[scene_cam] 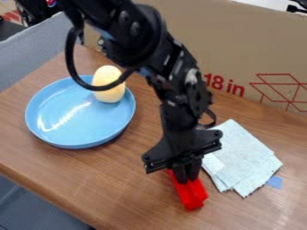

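My black gripper [180, 166] hangs low over the wooden table, its tip down at a red block [189, 193] that lies just right of the table's middle near the front. The gripper covers the block's rear end, and I cannot tell whether the fingers are closed on it. A folded pale cloth [246, 157] lies right of the gripper. A blue plate [79, 130] sits at the left, with a yellow egg-shaped object [108, 85] at its back right, partly behind the arm.
A large cardboard box [258, 63] stands along the back. A small blue patch lies beside the cloth. The table [84, 180] is clear at the front left, where its edge drops away.
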